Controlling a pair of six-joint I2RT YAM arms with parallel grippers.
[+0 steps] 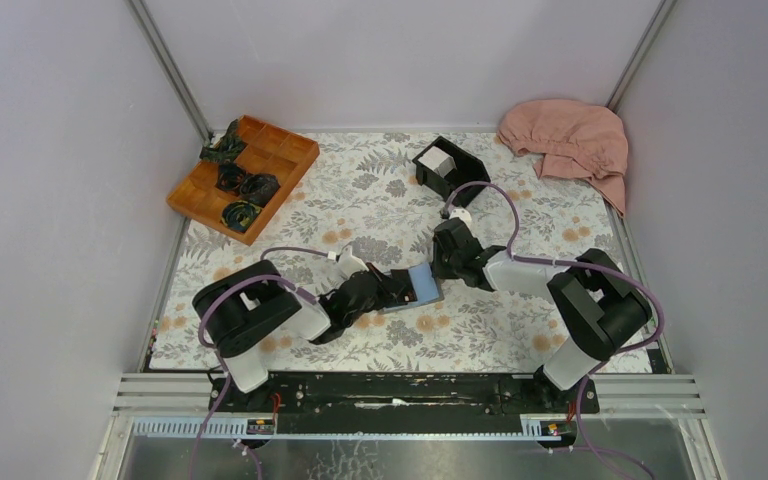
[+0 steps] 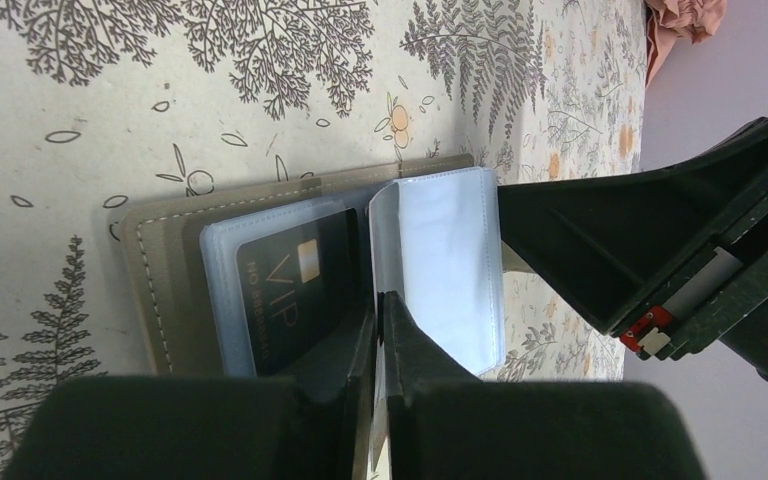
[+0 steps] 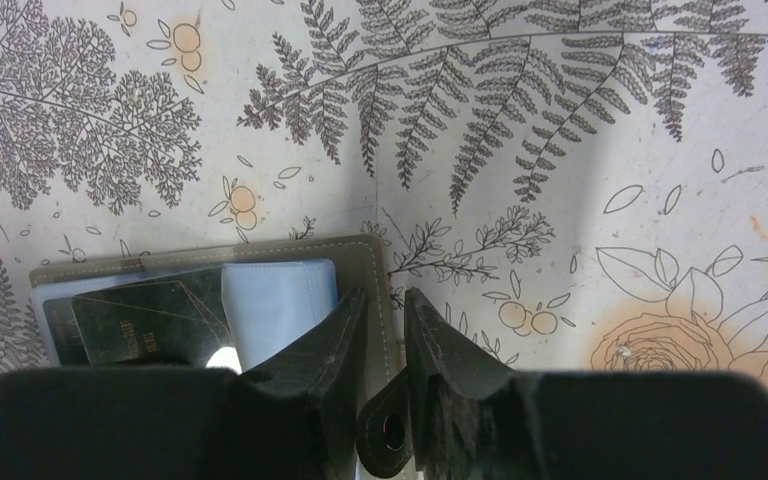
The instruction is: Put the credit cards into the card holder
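The card holder point(image 1: 423, 283) lies opened out on the patterned cloth, its grey stitched cover point(image 2: 150, 290) under pale blue sleeves. In one sleeve sits a black VIP card point(image 2: 288, 270). My left gripper is shut on the thin raised edge of a whitish sleeve page point(image 2: 447, 240), which runs between its fingertips. Over the holder's right border point(image 3: 380, 285) stands my right gripper, partly open, a gap between its fingers. Whether that border lies between its fingers or below them, I cannot tell.
A black box point(image 1: 470, 180) with a white item in it stands at the back. An orange compartment tray point(image 1: 290, 145) with dark bundles is at the back left, a pink cloth point(image 1: 565, 140) at the back right. Bare tablecloth surrounds the holder.
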